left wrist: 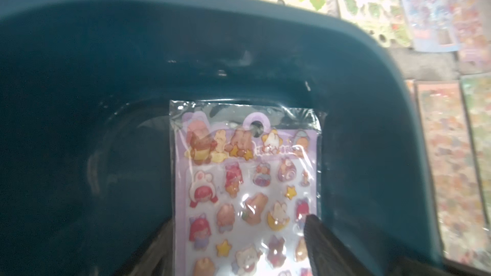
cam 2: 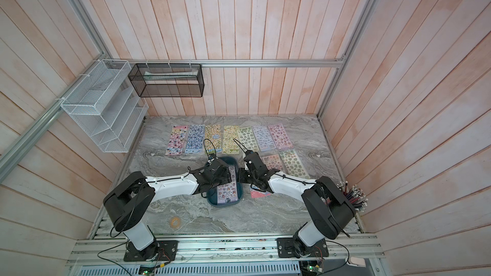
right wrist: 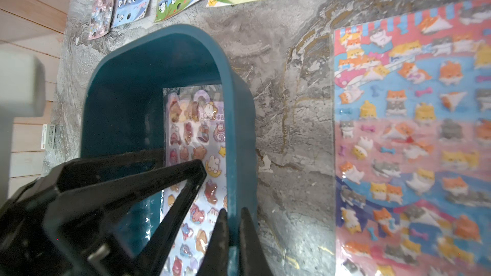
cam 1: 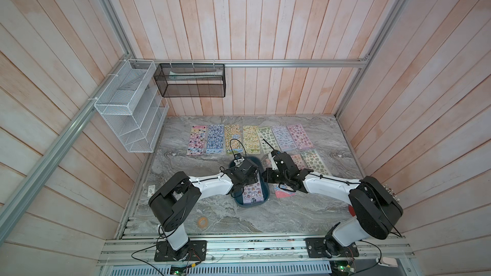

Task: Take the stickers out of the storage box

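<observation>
The blue storage box (right wrist: 243,122) stands on the table between both arms. Inside it, a purple-edged sticker sheet (left wrist: 245,184) in clear wrap lies at the bottom, its lower part cut off in the left wrist view. My left gripper is over the box with its fingers spread, one near each side of that sheet; it does not visibly hold it. In the right wrist view, my right gripper is shut on the box's right wall, one finger on each side of the rim.
A row of sticker sheets (cam 1: 215,139) lies flat behind the box. More sheets, including a dog-patterned one (right wrist: 414,138), lie right of it. A tape ring (cam 1: 202,221) sits at the front left. Bare table is on the left.
</observation>
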